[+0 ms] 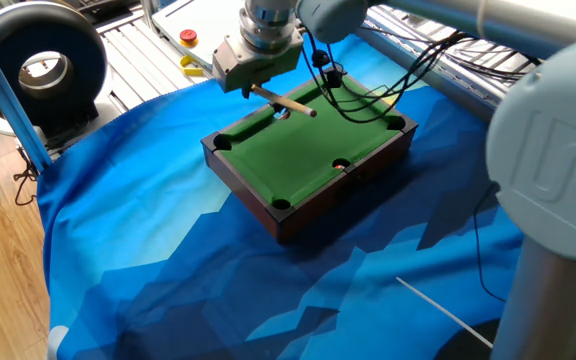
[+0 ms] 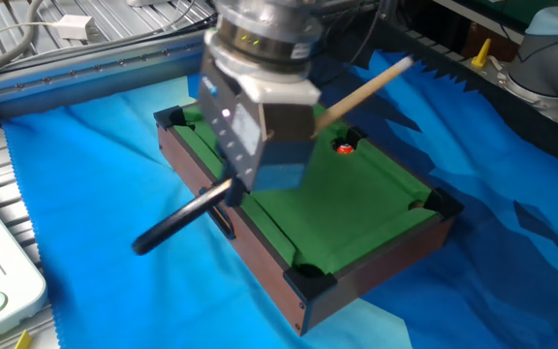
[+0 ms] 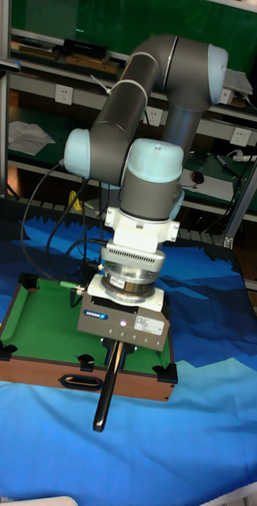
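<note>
A short cue stick, dark at the butt and pale wood toward the tip (image 2: 366, 95), is held above the table's long side. My gripper (image 2: 234, 192) is shut on its pale wood part, just ahead of the dark butt, fingers mostly hidden under the gripper body. In exterior view 3 the dark butt (image 3: 110, 390) juts past the side of the toy pool table (image 3: 36, 387). The pale tip (image 1: 303, 108) points over the green felt (image 1: 293, 150) in exterior view 1. A red-orange ball (image 2: 345, 149) shows in a side pocket. No ball is visible on the open felt.
Blue patterned cloth (image 1: 148, 220) lies under the pool table, with free room around it. A thin white rod (image 1: 438, 305) rests on the cloth near the arm's base. Loose black cables (image 1: 408, 85) hang from the arm over the table's far corner.
</note>
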